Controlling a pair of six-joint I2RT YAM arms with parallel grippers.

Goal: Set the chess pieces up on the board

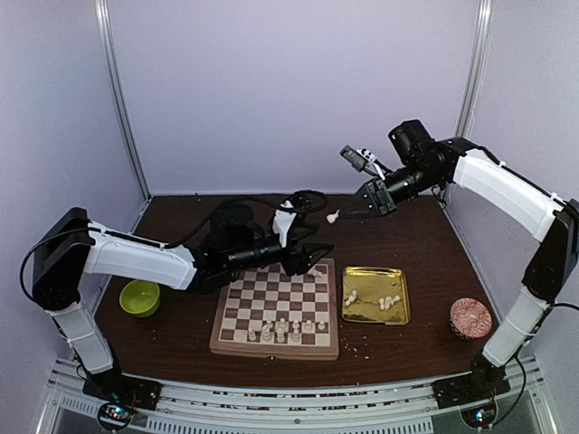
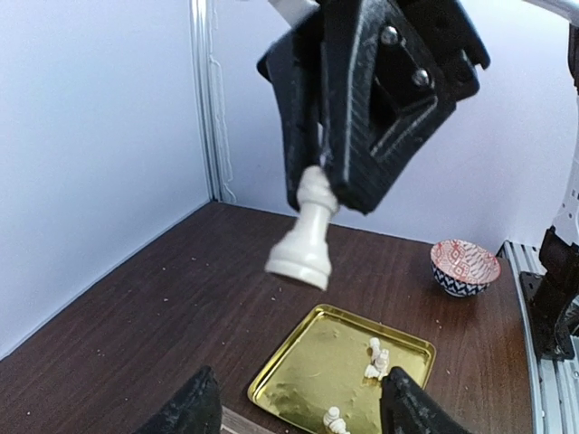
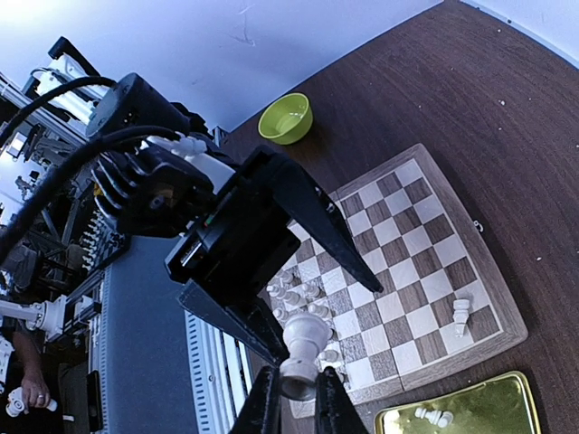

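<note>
A white chess piece (image 2: 305, 240) hangs from my right gripper (image 1: 347, 214), whose fingers are shut on its narrow head; the wide base points out toward the left arm. Facing it, my left gripper (image 1: 324, 240) stands open and empty, its fingers (image 3: 348, 244) spread just short of the piece. Below lies the chessboard (image 1: 237, 307), with several white pieces (image 1: 282, 330) standing along its near edge. Another white piece (image 3: 460, 316) is by the board's corner near the tray. The gold tray (image 1: 374, 274) holds several loose white pieces (image 1: 389, 302).
A green bowl (image 1: 139, 297) sits left of the board, and a red patterned bowl (image 1: 470, 317) is at the right of the table. The dark tabletop (image 1: 398, 240) behind the tray is clear.
</note>
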